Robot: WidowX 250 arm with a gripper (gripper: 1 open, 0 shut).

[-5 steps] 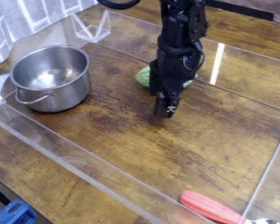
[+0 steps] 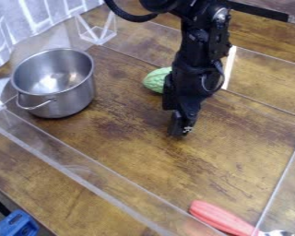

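The black robot arm reaches down from the top middle, its gripper [image 2: 181,124] low over the wooden table just in front of a green cabbage-like object [image 2: 160,79], which is partly hidden behind the arm. The fingers are dark and small, so whether they are open or shut, or hold anything, is unclear. A steel pot [image 2: 52,81] with a wire handle stands at the left.
A red-handled utensil [image 2: 218,218] lies at the bottom right. A blue object [image 2: 17,224] is at the bottom left corner. Clear plastic edging borders the table [image 2: 137,166], whose front middle is clear.
The arm and gripper have shifted slightly and now look lower or nearer, uncovering more of the green object's left side. The pot and utensil have not moved.
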